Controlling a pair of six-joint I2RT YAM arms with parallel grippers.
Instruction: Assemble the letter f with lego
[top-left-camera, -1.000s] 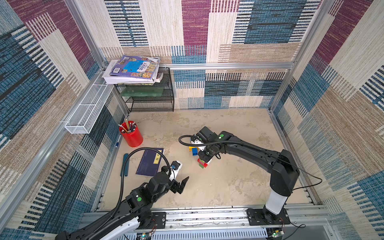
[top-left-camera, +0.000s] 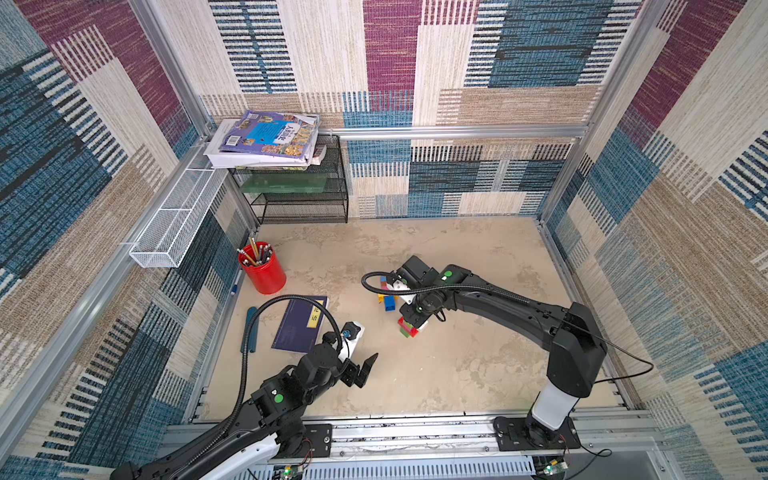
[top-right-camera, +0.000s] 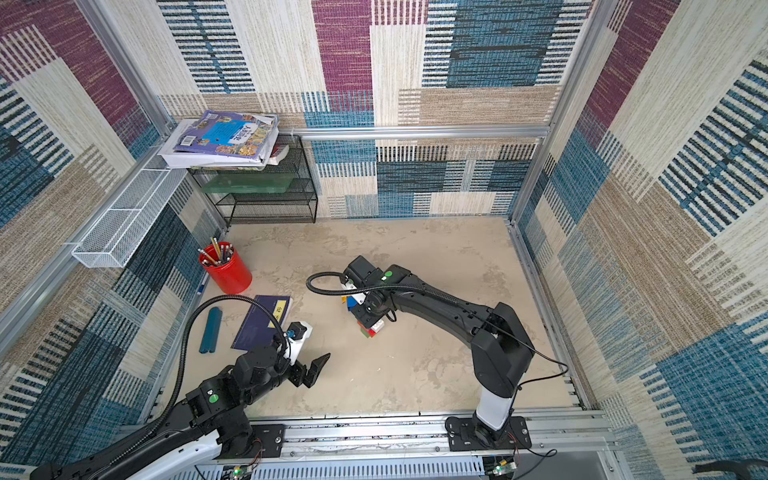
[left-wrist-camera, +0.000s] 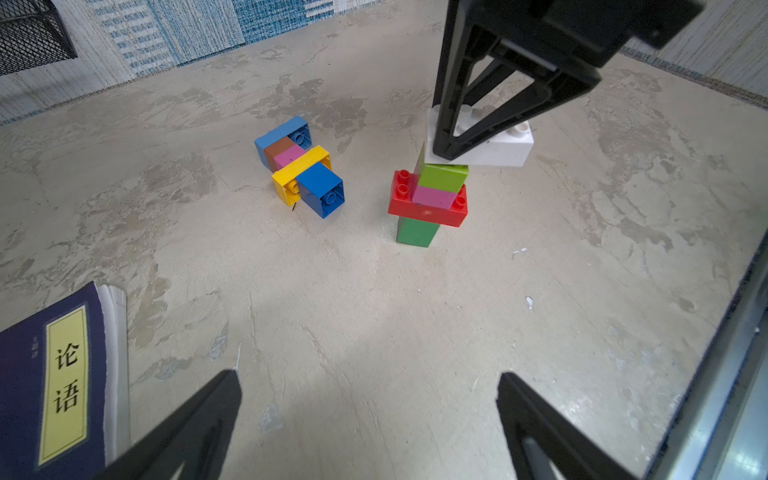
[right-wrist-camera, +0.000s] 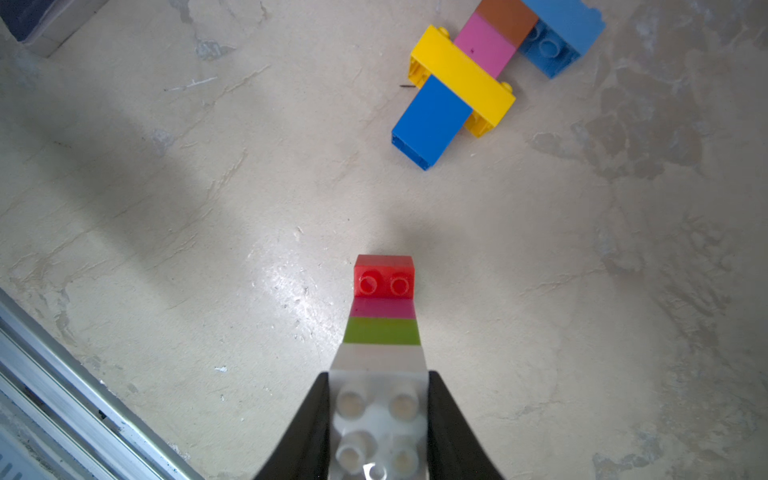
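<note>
A small tower of bricks stands mid-table: green (left-wrist-camera: 417, 231) at the bottom, then red (left-wrist-camera: 428, 211), pink (left-wrist-camera: 434, 197), lime (left-wrist-camera: 444, 178) and white (left-wrist-camera: 500, 148) on top. My right gripper is shut on the white brick at the tower's top. Left and behind lies a separate cluster with blue (right-wrist-camera: 432, 120), yellow (right-wrist-camera: 460, 72), pink (right-wrist-camera: 484, 49), brown (right-wrist-camera: 508, 16) and light blue (right-wrist-camera: 564, 32) bricks. My left gripper hangs open near the front left, apart from the bricks.
A dark blue book (top-left-camera: 296, 328) lies at left, with a teal case (top-right-camera: 209, 329) beside it and a red pen cup (top-left-camera: 264, 272) behind. A wire rack with books stands at the back left. The table's right part is mostly clear.
The right arm has shifted slightly to the right, and the bricks under it appear slightly shifted right with it. The left arm has stayed still.
</note>
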